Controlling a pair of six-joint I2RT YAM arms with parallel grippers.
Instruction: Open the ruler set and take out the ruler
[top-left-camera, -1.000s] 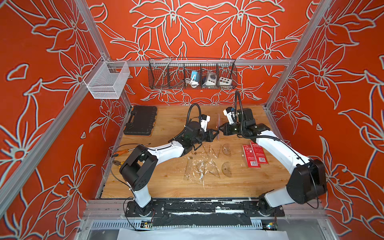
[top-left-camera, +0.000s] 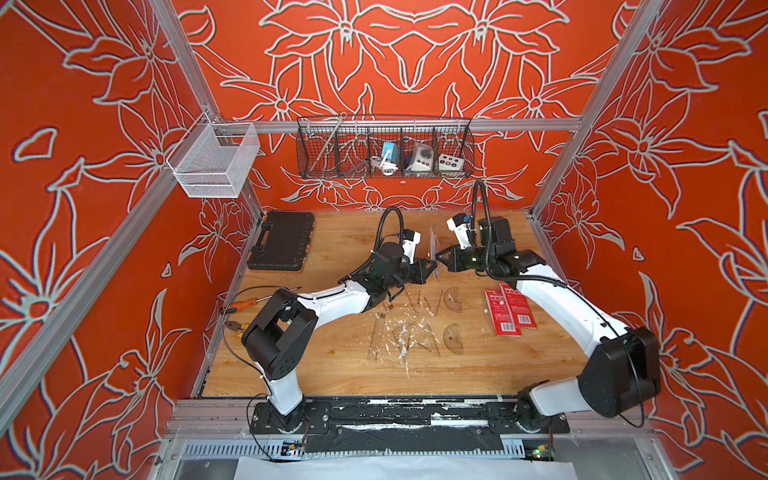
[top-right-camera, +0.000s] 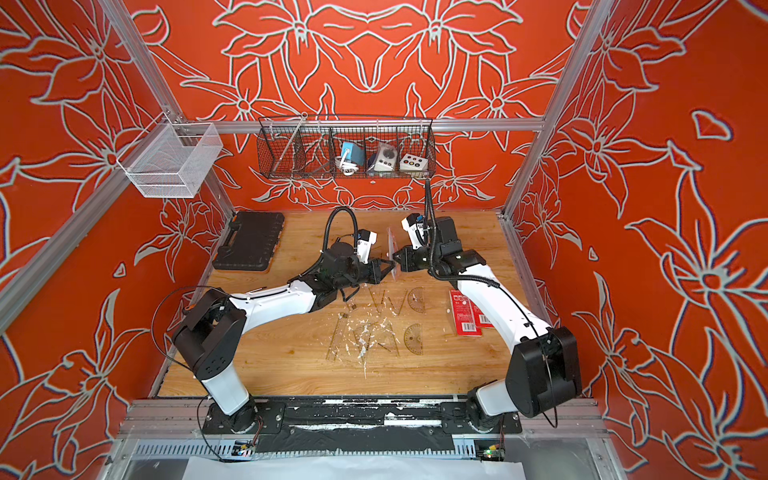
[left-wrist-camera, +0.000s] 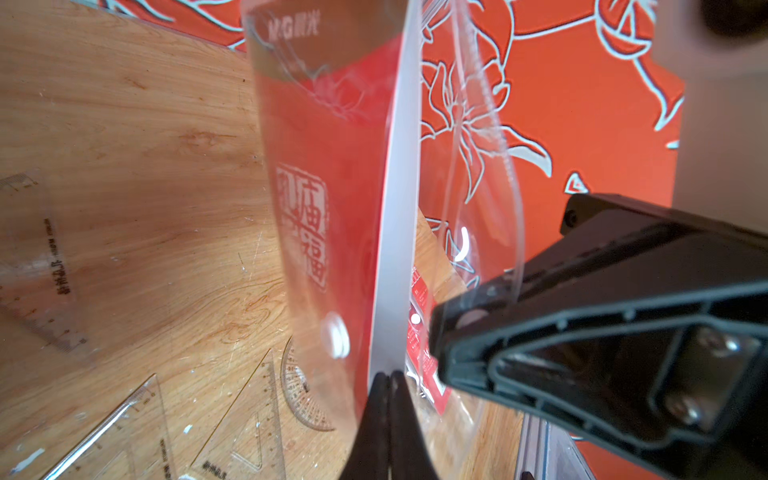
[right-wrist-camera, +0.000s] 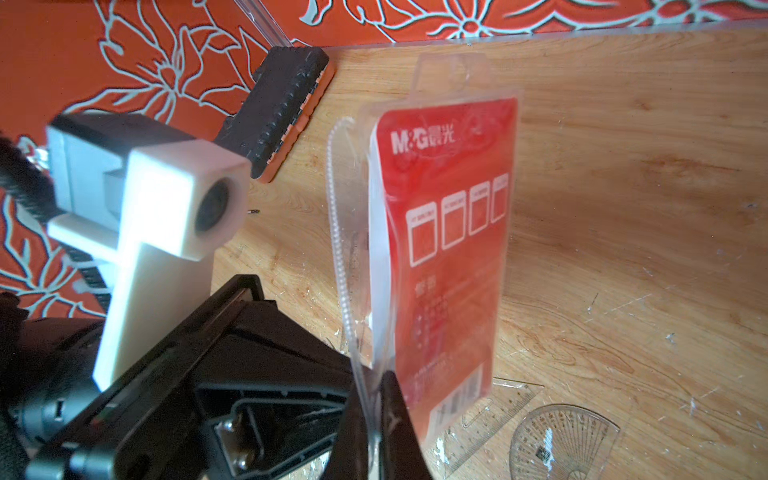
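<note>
A clear M&G ruler pouch with a red card (right-wrist-camera: 456, 240) is held upright above the table between my grippers. Its side edge gapes, and a clear sheet (right-wrist-camera: 349, 208) bows away from the card. My left gripper (top-left-camera: 433, 269) is shut on one side of the pouch, its fingertips at the card's edge in the left wrist view. Facing it, my right gripper (top-left-camera: 441, 258) is shut on the clear edge. The pouch's red face (left-wrist-camera: 328, 160) fills much of the left wrist view. No ruler can be made out inside.
Clear triangles (top-left-camera: 424, 336) and protractors (top-left-camera: 453, 339) lie on the table below, among white scraps. Red packs (top-left-camera: 502, 312) lie at right, under the right arm. A black case (top-left-camera: 280, 240) is at back left, a screwdriver (top-left-camera: 248, 304) at left.
The right arm has shifted slightly rightward. The pouch, nearly edge-on earlier, now looks tilted and somewhat wider at its top. The left gripper has hardly moved.
</note>
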